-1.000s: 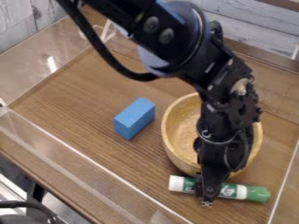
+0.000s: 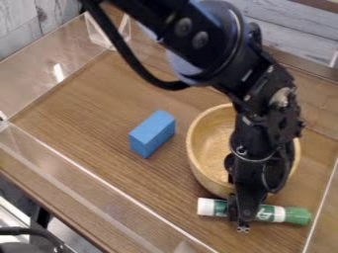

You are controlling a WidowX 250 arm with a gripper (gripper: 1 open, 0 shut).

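Observation:
My black gripper (image 2: 243,210) points down at a green and white cylinder (image 2: 284,214) lying near the front right of the wooden table, its fingers shut around the cylinder's middle. A tan bowl (image 2: 209,143) sits just behind, partly hidden by the arm.
A blue block (image 2: 152,133) lies left of the bowl. Clear plastic walls (image 2: 40,64) edge the table on the left and front. Bare wood (image 2: 93,119) is free at the left.
The gripper and the cylinder have shifted slightly, the cylinder a little to the right and left end lower or level. The block has stayed put.

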